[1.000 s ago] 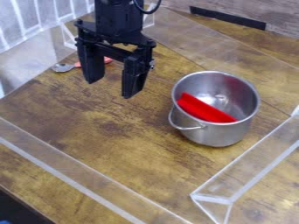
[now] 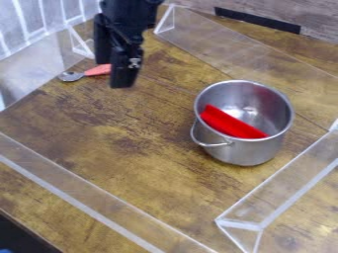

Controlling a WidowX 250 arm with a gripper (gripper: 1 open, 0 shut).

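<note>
My black gripper (image 2: 117, 64) hangs at the upper left over the wooden surface, blurred, with its fingers pointing down and apart; I see nothing held in it. A steel pot (image 2: 244, 148) with a wire handle stands at the right, a red object (image 2: 227, 123) lying inside it. A small red-handled metal utensil (image 2: 73, 76) lies at the upper left, partly behind the gripper.
Clear plastic barriers (image 2: 53, 173) border the wooden table (image 2: 132, 158) on the left, back and lower right. The middle and lower left of the surface are bare.
My gripper has moved up and back, toward the upper left, and turned. The pot and the red object in it have stayed in place.
</note>
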